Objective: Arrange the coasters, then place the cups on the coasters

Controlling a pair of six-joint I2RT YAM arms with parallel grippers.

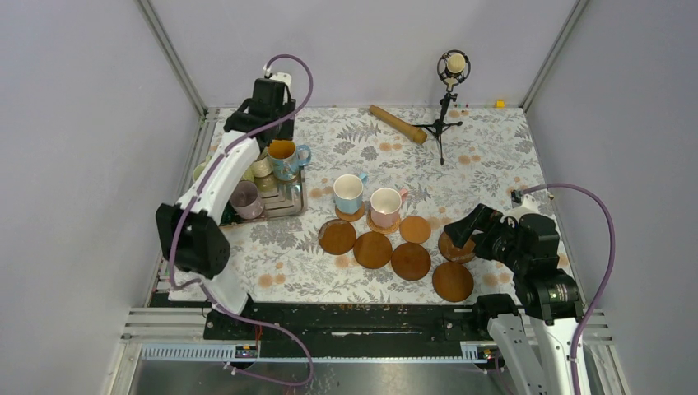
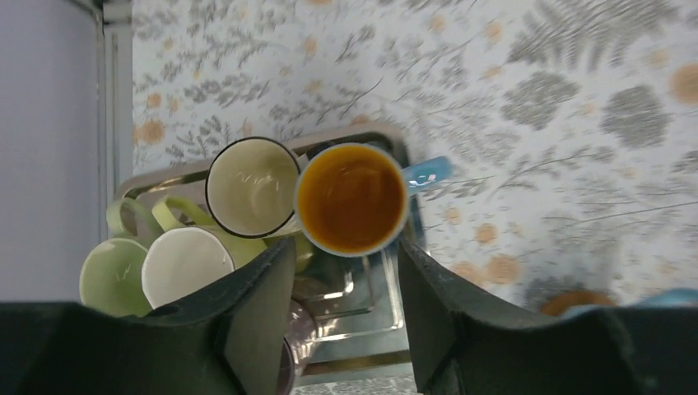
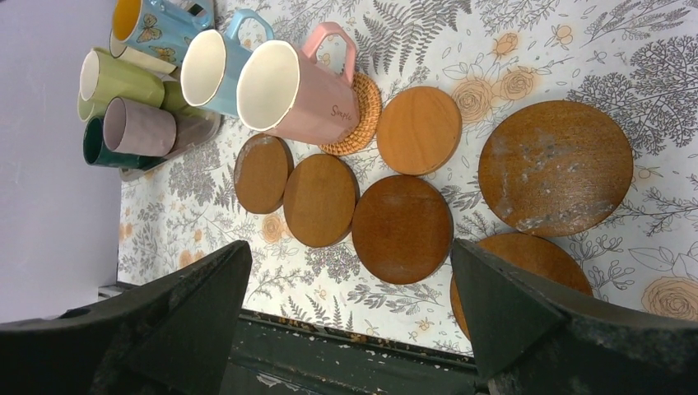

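Observation:
In the left wrist view, my left gripper stands open over the tray, nothing between its fingers. Just beyond the fingertips is the blue cup with the orange inside (image 2: 352,199), its handle pointing right. My right gripper is open and empty at the table's right side. A light blue cup (image 1: 348,196) and a pink cup (image 1: 385,211) stand upright on round coasters mid-table. Beside the pink cup lies a bare light wooden coaster (image 3: 420,130). Several darker wooden coasters (image 3: 402,229) lie in front.
The metal tray (image 1: 290,206) at the left also holds cream, green and mauve cups (image 1: 246,200). A wooden roller (image 1: 398,124) and a microphone on a tripod (image 1: 445,115) stand at the back. Patterned cloth between tray and roller is clear.

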